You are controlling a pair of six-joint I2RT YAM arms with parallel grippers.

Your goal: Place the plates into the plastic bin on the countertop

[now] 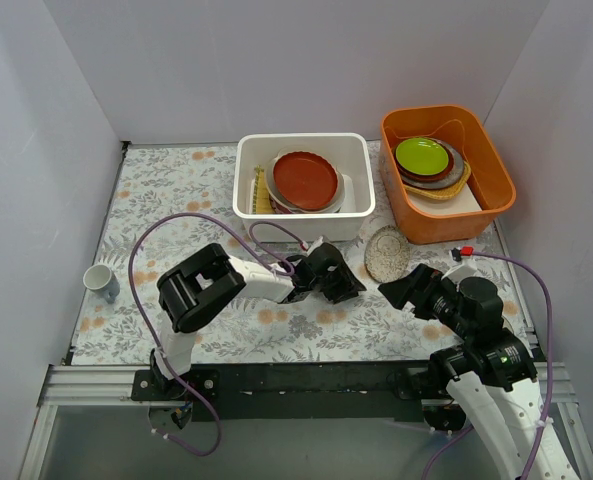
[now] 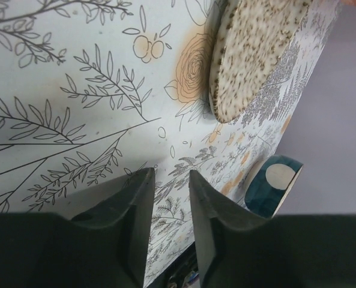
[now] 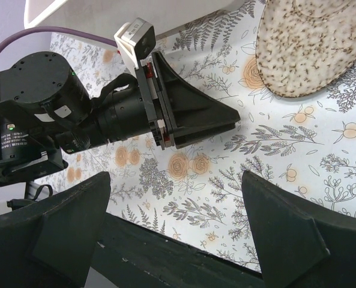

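A speckled beige plate (image 1: 387,254) lies on the patterned countertop, below the gap between the two bins. In the left wrist view the plate (image 2: 256,54) is ahead of my left gripper, whose fingers stand a little apart with only countertop between them. My left gripper (image 1: 356,289) is low, left of the plate and not touching it. My right gripper is open and empty, its fingers wide apart, below and right of the plate. A white plastic bin (image 1: 357,224) holds a red-brown plate (image 1: 306,181) above a paler one. An orange bin (image 1: 492,188) holds several plates, a green plate (image 1: 422,156) uppermost.
A pale cup (image 1: 101,282) sits at the far left. Purple cables (image 1: 181,214) run along both arms. Walls close in the back and sides. The left half of the countertop is mostly clear.
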